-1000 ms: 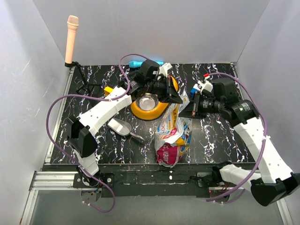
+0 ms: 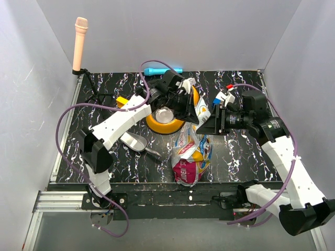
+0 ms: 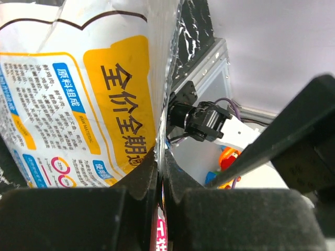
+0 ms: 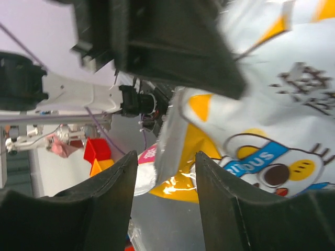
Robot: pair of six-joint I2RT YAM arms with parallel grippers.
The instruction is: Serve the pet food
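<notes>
The pet food bag (image 2: pixel 192 157), glossy plastic in white, yellow and magenta, stands at the front middle of the table in the top view. Its upper edge is pinched by my left gripper (image 2: pixel 192 120); in the left wrist view the dark fingers (image 3: pixel 120 209) meet on a thin fold of film. My right gripper is open, close against the bag's upper right side, with the bag's folded edge (image 4: pixel 178 141) showing beyond the gap between its fingertips. Behind the left arm sits a yellow-rimmed bowl (image 2: pixel 157 125), its metal inside (image 2: pixel 164 115) partly covered.
A grey scoop (image 2: pixel 135 142) lies left of the bag, handle toward it. Along the back edge rests a cyan tube (image 2: pixel 155 71). A microphone-like object on a stand (image 2: pixel 80 44) is at the back left. Table at the right front (image 2: pixel 235 162) is clear.
The bag leaned slightly left. My left gripper has shifted slightly down and left since a second ago. The right gripper swung left toward the bag, and its fingers now stand wider.
</notes>
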